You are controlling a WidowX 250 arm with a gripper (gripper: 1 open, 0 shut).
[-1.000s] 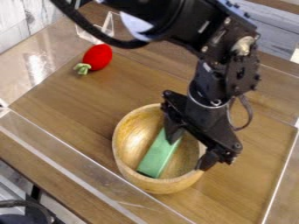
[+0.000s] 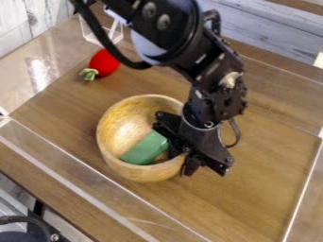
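Note:
A wooden bowl [image 2: 123, 128] sits on the wooden surface in the middle of the camera view, with a green block [image 2: 144, 147] lying inside it. My gripper [image 2: 190, 151] reaches down over the bowl's right side, at the right end of the block. Its fingertips are dark and overlap the bowl and block, so what lies between them is hard to make out.
A red tomato-like object [image 2: 104, 63] lies at the back left beside a clear container [image 2: 96, 28]. The wooden surface [image 2: 252, 194] is bare to the right and front right. A clear edge strip runs along the front left.
The bowl and the green block have moved left and slightly back, and my gripper has moved left and slightly down.

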